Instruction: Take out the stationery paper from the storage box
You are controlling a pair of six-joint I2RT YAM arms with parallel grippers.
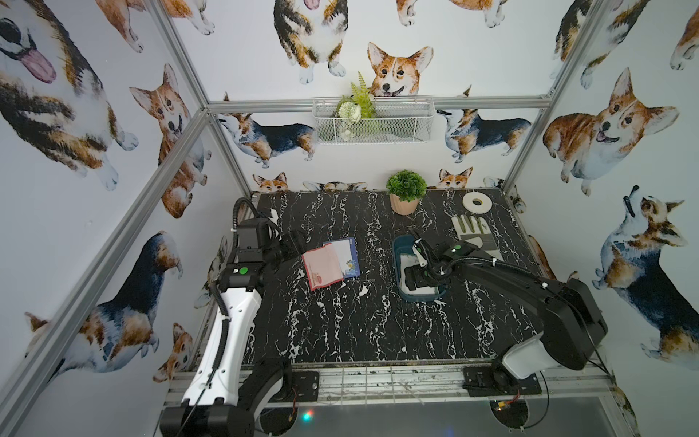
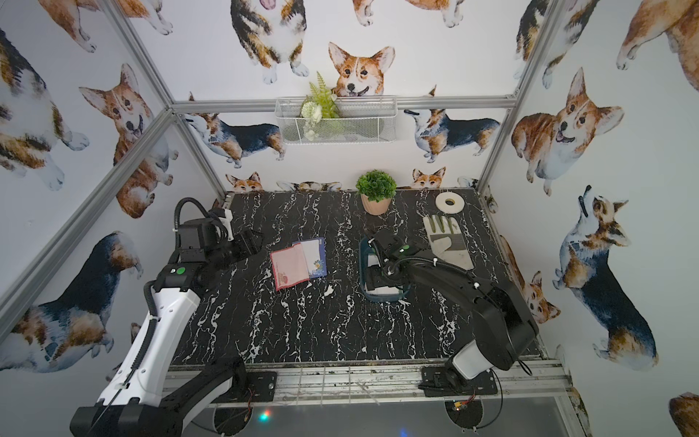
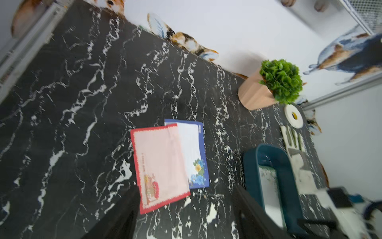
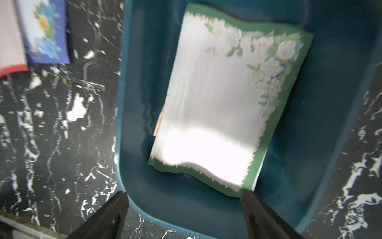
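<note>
The teal storage box (image 4: 135,159) holds a white, green-bordered floral stationery sheet (image 4: 218,99), with another edge showing beneath it. My right gripper is open over the box, its fingers at the near end, nothing between them. A pink red-edged sheet (image 3: 159,163) and a blue-edged floral sheet (image 3: 191,147) lie overlapping on the table left of the box. My left gripper is raised to their left, its fingers apart with nothing seen between them.
A potted plant (image 1: 405,196) stands at the back. A tape roll (image 1: 477,200) and a grey glove (image 1: 480,240) lie right of the box. The left part and front middle of the black marble table (image 1: 364,327) are clear.
</note>
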